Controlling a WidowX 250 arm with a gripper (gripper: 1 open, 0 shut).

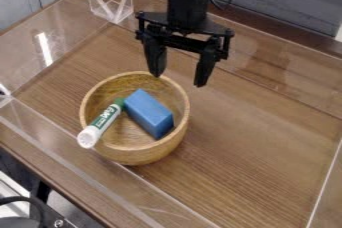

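My black gripper [179, 62] hangs from the top centre, open, its two fingers spread with nothing between them, just above the rim of a round tan bowl [124, 150]. In the bowl lie a blue block [152, 114] and, at the left, a white and green cylindrical item [99, 124], tilted across the bowl's near-left rim.
A wooden table [261, 152] surrounds the bowl, with clear room at the right and upper left. A raised border runs along the back. A dark cable curves at the lower left corner.
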